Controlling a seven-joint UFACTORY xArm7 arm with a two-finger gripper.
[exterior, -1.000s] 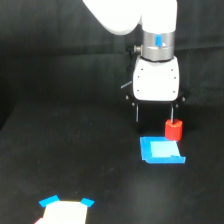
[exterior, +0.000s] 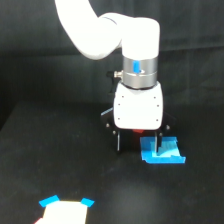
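Note:
My white gripper (exterior: 138, 148) is open, low over the dark table. Its two thin dark fingers stand wide apart, the right one in front of the light-blue pad's left part. Just below the white hand, a small red patch (exterior: 138, 131) shows between the fingers. The hand hides most of that red thing, so its shape and its distance from the fingers cannot be told. A light square edged with blue tape (exterior: 170, 158) lies flat on the table, to the right of the gripper's middle.
A white sheet (exterior: 65, 212) with blue tape at its corners lies at the lower left edge, with small reddish marks beside it. Dark, bare table (exterior: 50, 140) stretches across the left and the lower right. A black curtain hangs behind.
My gripper has moved left and lower in the picture, its fingers still apart. The red cylinder stood upright behind the taped square; that spot is now bare, and red shows farther left.

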